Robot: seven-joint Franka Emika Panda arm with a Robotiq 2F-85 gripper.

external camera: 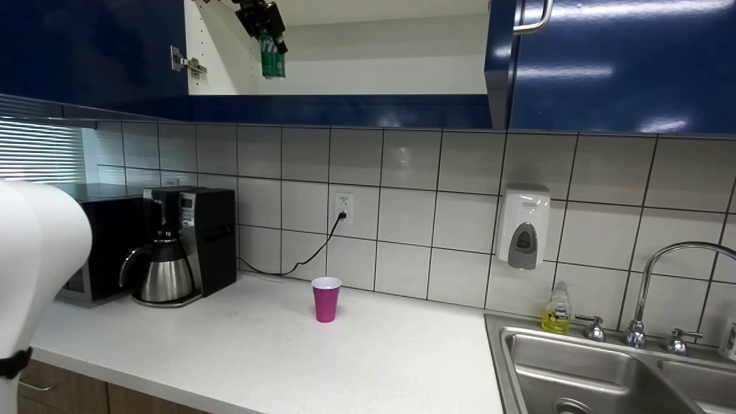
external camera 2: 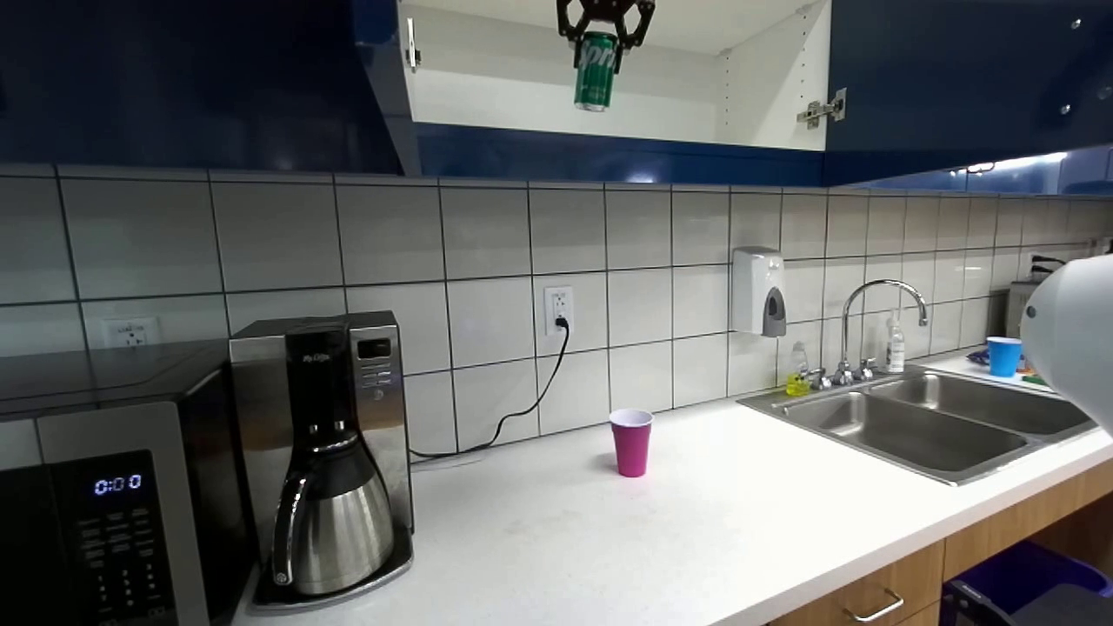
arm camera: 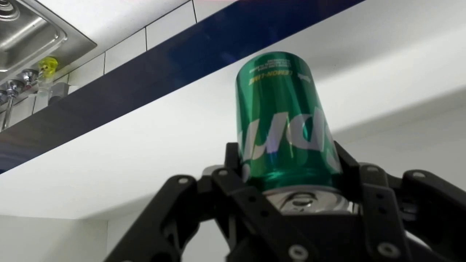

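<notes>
A green Sprite can (external camera 2: 595, 75) is held between the fingers of my black gripper (external camera 2: 597, 47), up at the open wall cabinet. In the wrist view the can (arm camera: 284, 126) fills the space between the fingers, its tab end toward the gripper and its other end pointing away. Exterior view 1 shows the can (external camera: 272, 61) hanging roughly upright below the gripper (external camera: 270, 42), in front of the cabinet's pale interior (external camera: 386, 58). From these views I cannot tell whether the can's lower end touches the cabinet floor (arm camera: 144, 144).
The cabinet's blue front edge (external camera: 338, 110) runs below the can. Open blue doors (external camera: 89, 55) flank the opening. On the counter (external camera: 276, 359) stand a pink cup (external camera: 325, 301) and a coffee maker (external camera: 207, 238). The inside of the cabinet looks empty where visible.
</notes>
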